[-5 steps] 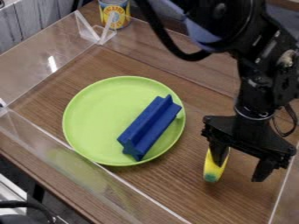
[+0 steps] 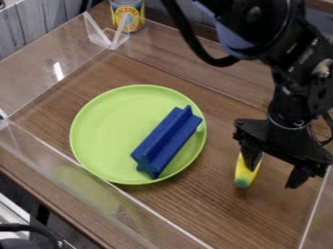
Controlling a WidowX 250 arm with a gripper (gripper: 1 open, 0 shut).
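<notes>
My gripper (image 2: 274, 159) is low over the wooden table at the right, open, with its fingers spread. A yellow object with a green tip (image 2: 244, 175) lies beside the left finger, partly hidden behind it. They touch.
A green plate (image 2: 104, 131) with a blue block (image 2: 166, 141) on it fills the left middle. A can (image 2: 127, 14) stands at the back left. Clear walls edge the table at left and front. Bare wood shows at the front and back middle.
My gripper has shifted slightly to the right over the last second, and the yellow object has moved with it.
</notes>
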